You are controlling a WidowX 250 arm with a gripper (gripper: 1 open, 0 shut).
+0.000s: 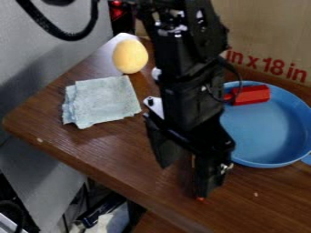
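Note:
My black gripper (192,171) hangs low over the front part of the wooden table, its fingertips down by a small orange object (199,197) that is mostly hidden behind it. Whether the fingers are open or shut on it cannot be told. To the right is a blue pan (268,136) with a red object (249,94) at its back edge. A folded light cloth (100,100) lies at the left, and a yellow egg-shaped object (130,55) sits behind it.
A cardboard box (275,50) stands at the back. The table's left and front edges (73,159) drop away to a grey surface and dark gear.

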